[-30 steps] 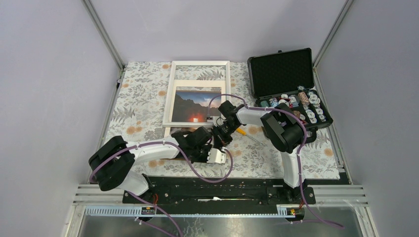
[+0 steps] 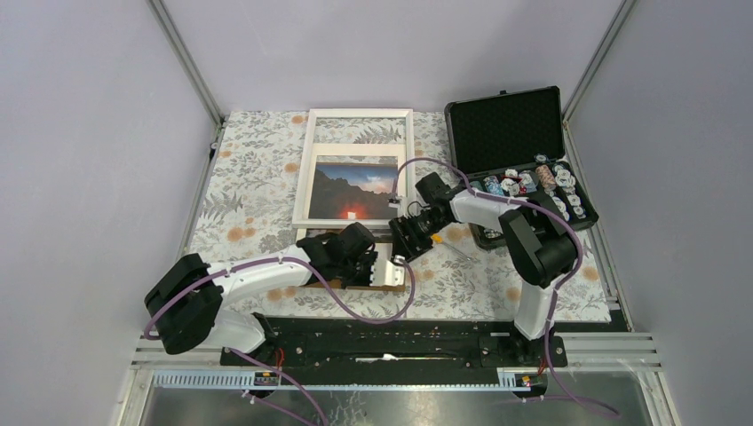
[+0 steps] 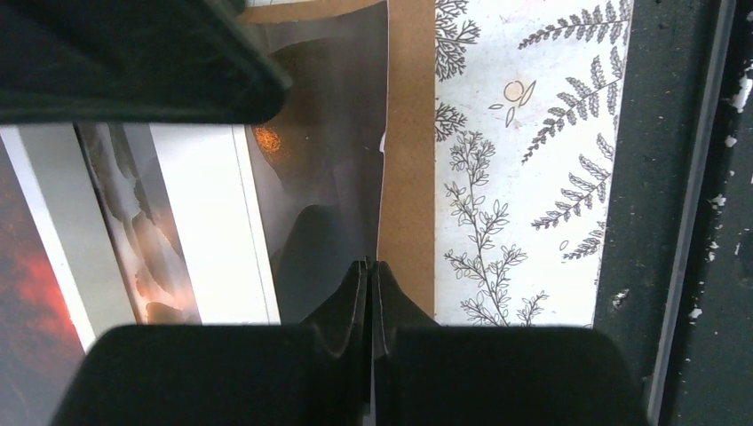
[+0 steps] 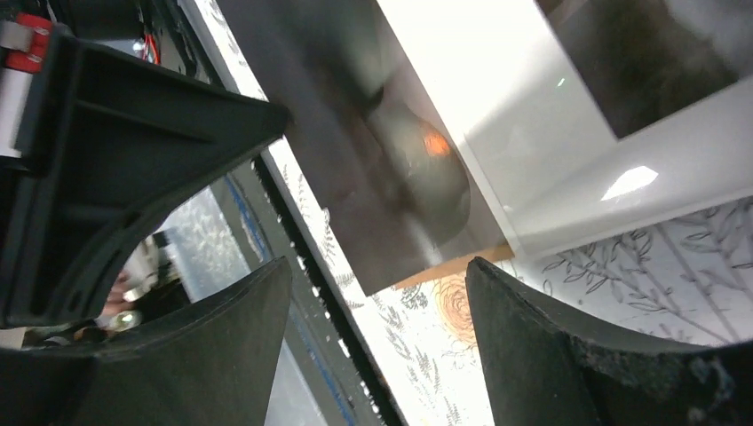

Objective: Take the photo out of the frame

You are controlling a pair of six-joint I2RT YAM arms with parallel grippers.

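The white frame lies flat on the table, with the sunset photo showing inside it. In front of it lies a brown board, partly covered by a dark glossy sheet; I cannot tell whether this sheet is a print or a clear cover. A white strip runs along the sheet. My left gripper is shut over the board and sheet edge, nothing showing between its fingertips. My right gripper is open, its fingers apart near the sheet's corner, with nothing held.
An open black case with poker chips stands at the back right. A screwdriver lies right of the frame, close to the right arm. The left part of the patterned table is free.
My right gripper has moved slightly right and its arm has swung outward. The left arm has shifted a little to the left. The frame has stayed put.
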